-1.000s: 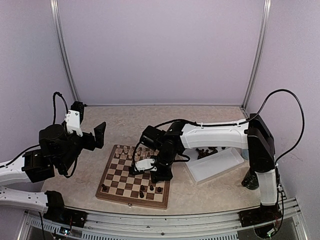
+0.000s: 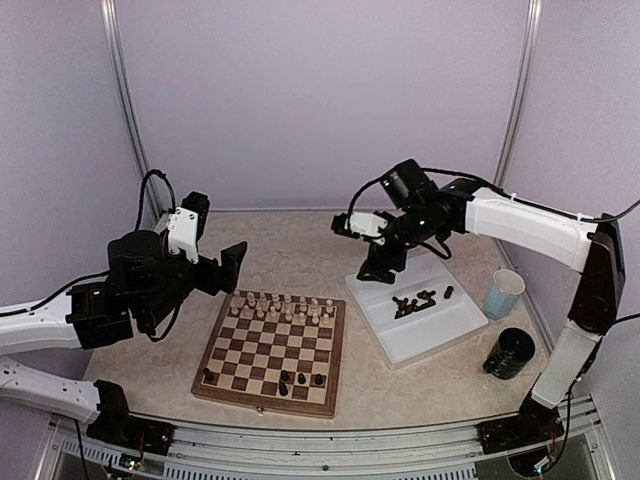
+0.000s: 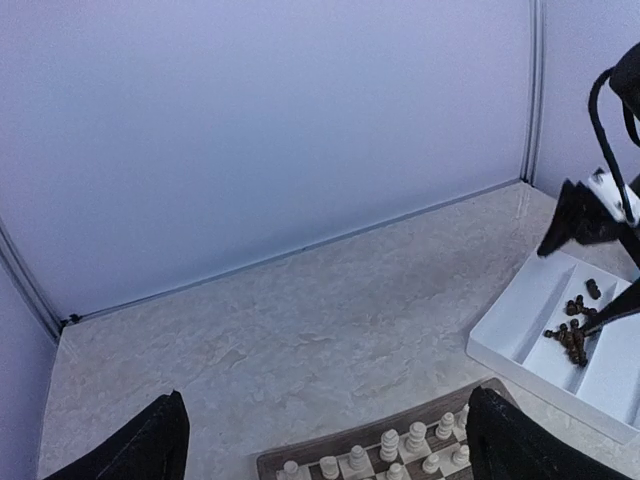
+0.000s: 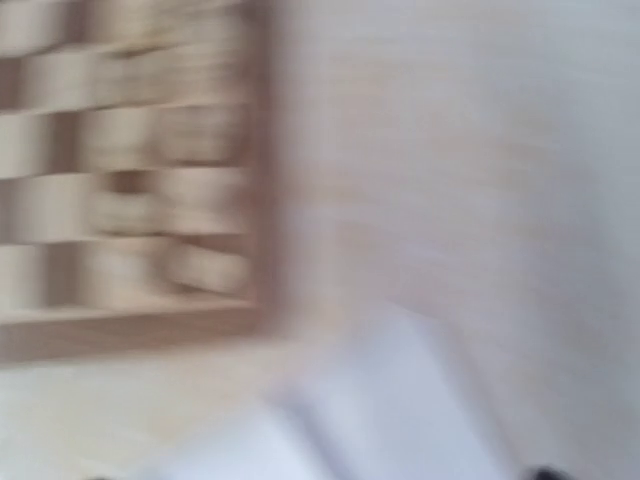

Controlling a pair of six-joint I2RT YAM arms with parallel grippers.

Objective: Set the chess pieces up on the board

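The wooden chessboard (image 2: 240, 370) has white pieces (image 2: 288, 308) along its far rows and several black pieces (image 2: 285, 390) near its front. More black pieces (image 2: 415, 303) lie in the white tray (image 2: 420, 340) at right. My left gripper (image 2: 218, 265) is raised above the board's back left, open and empty; its two fingers frame the far pieces in the left wrist view. My right gripper (image 2: 375, 250) is raised over the tray's back left corner; how far its fingers are open is unclear. The right wrist view is motion-blurred.
A light blue cup (image 2: 503, 293) and a dark cylinder (image 2: 508, 352) stand right of the tray. The back of the table (image 2: 280, 240) is clear.
My right arm has risen from over the board and moved back right to above the tray. My left gripper has moved a little to the right.
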